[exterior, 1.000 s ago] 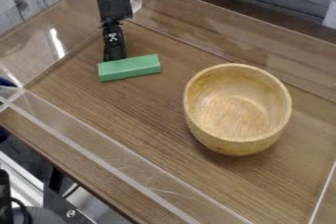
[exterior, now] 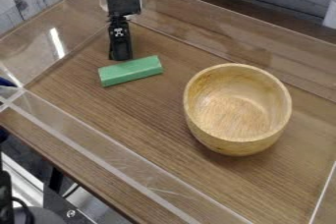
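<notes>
A green block (exterior: pixel 130 71) lies flat on the wooden table, left of centre. My black gripper (exterior: pixel 120 49) reaches down from the top of the camera view and hangs just behind the block, apart from it; its fingertips are small and dark, with no object visible in them. A round tan bowl (exterior: pixel 238 110) stands to the right of the block.
The table (exterior: pixel 118 159) is bare in front of the block and across the back right. A clear plastic edge runs along the lower left, with dark objects beyond it at the bottom left corner.
The gripper has shifted slightly to the right over the last second, staying behind the green block. The block and bowl look essentially unmoved.
</notes>
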